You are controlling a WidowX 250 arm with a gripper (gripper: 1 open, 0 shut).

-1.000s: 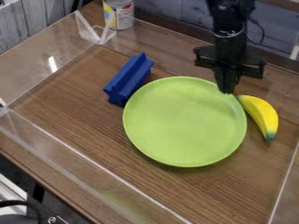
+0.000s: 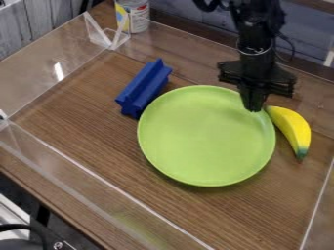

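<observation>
The black gripper [image 2: 255, 102] hangs at the upper right, its fingertips low at the back-right rim of a green plate [image 2: 205, 136]. It looks shut, with nothing visible between its fingers. A yellow banana [image 2: 291, 128] lies just right of the plate, close beside the fingertips, its dark tip pointing toward the front. Left of the plate sits a blue oblong block [image 2: 143, 88].
A can [image 2: 133, 17] stands at the back left. Clear plastic edging runs along the left of the wooden table [image 2: 85, 122]. Bare wood shows at left, in front and behind the plate.
The gripper has shifted very slightly; the plate, banana and block look unchanged.
</observation>
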